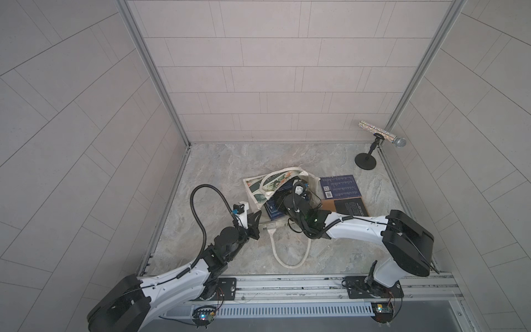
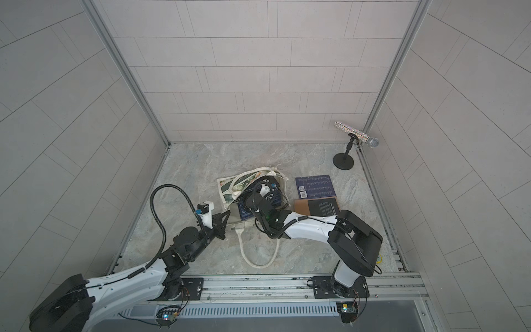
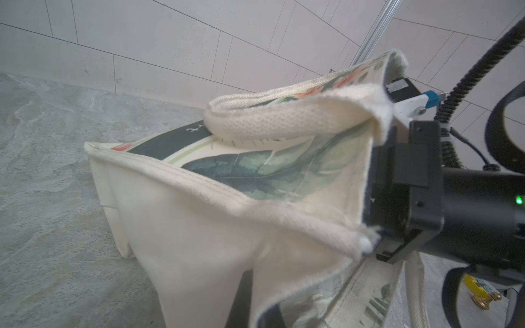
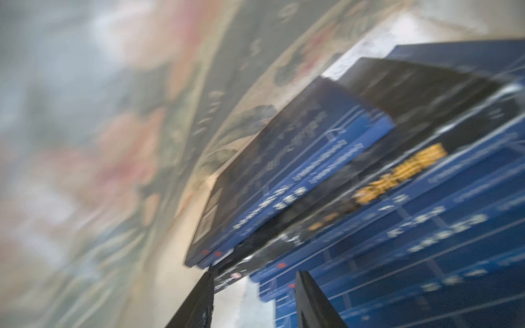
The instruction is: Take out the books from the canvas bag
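Note:
The canvas bag, cream with a leafy print, lies open mid-floor. My left gripper is at its left front edge; in the left wrist view its fingertips are against the cream fabric, largely hidden. My right gripper is inside the bag with fingers part open, facing a blurred stack of blue books and black books; nothing shows between the fingers. Other books lie flat outside, right of the bag, one blue, one dark and brown.
A microphone on a black stand is at the back right. A cream strap loops toward the front. Floor is clear at left and back. A small yellow object shows in the left wrist view.

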